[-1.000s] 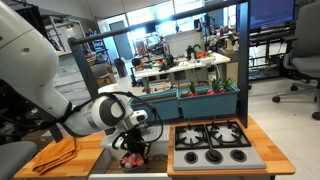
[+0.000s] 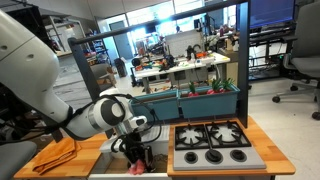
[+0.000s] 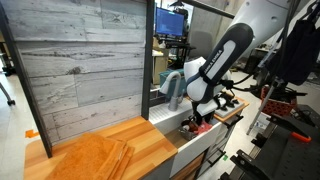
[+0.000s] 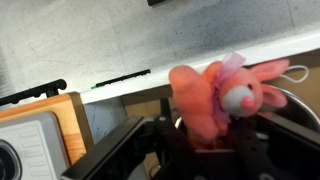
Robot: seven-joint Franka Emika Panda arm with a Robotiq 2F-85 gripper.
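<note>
A pink plush toy rabbit (image 4: 205, 100) with a pale muzzle and a ribbon fills the space in front of my gripper in the wrist view. The dark fingers stand on either side of its lower body, and the toy hides much of the gap. Whether they grip it does not show. From the first exterior view, my gripper (image 2: 136, 157) points down into a recess beside the stove, with the pink toy (image 2: 137, 168) at its tips. The second exterior view has the gripper (image 3: 199, 126) low over the white-walled compartment.
A round metal rim (image 4: 298, 104) curves behind the toy in the compartment. To the right of the arm lies a stove (image 2: 212, 145); an orange cloth (image 2: 55, 154) rests on the wood at left. A blue planter box (image 2: 200, 106) stands behind.
The stove and cloth have stayed put.
</note>
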